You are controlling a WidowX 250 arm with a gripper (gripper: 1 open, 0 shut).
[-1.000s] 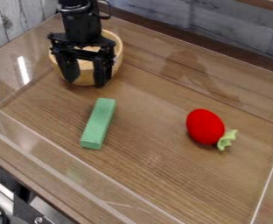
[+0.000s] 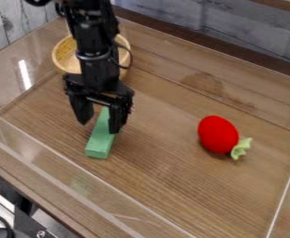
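My black gripper [image 2: 99,109] hangs low over a green block [image 2: 98,143], with its fingers around or just above the block's upper end, which they partly hide. The fingers stand apart; whether they touch the block I cannot tell. The block lies lengthwise on the wooden table [image 2: 173,204].
A light wooden bowl [image 2: 70,58] sits at the back left, partly behind the arm. A red object with a green top [image 2: 218,134] lies at the right. The table's front and back right are clear; its left edge is at the far left.
The gripper has moved forward and down from over the bowl to the green block. The block and red object have stayed in place.
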